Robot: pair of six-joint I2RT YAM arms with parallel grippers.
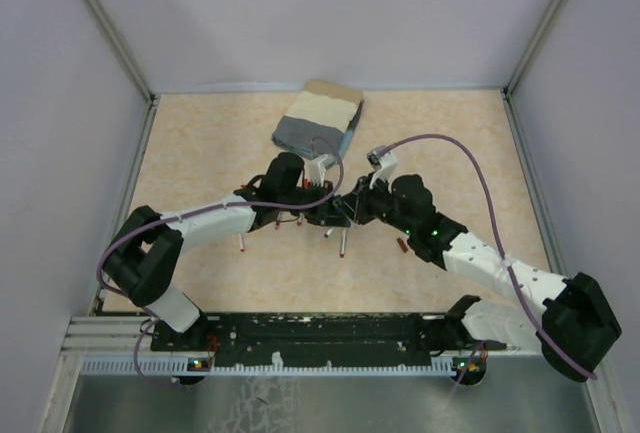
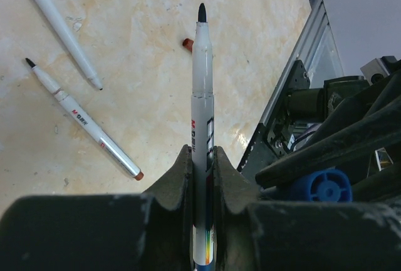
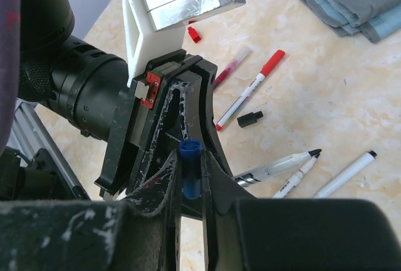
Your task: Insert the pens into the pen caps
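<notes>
In the left wrist view an uncapped white marker (image 2: 202,136) stands between the fingers of my left gripper, which touch it on both sides. Its black tip points away from the gripper. A blue cap (image 3: 191,169) is pinched in my right gripper, its end showing above the fingertips. That blue cap (image 2: 322,186) also appears at the right of the left wrist view, apart from the marker's tip. From the top, the left gripper (image 1: 335,215) and right gripper (image 1: 352,211) are close together, hiding most of what they hold.
Loose on the table lie an uncapped marker (image 2: 88,124), another white pen (image 2: 66,36), a red-capped pen (image 3: 252,89), a black cap (image 3: 250,119) and a red cap (image 3: 193,34). A folded cloth (image 1: 320,116) rests at the back. The table's right side is mostly clear.
</notes>
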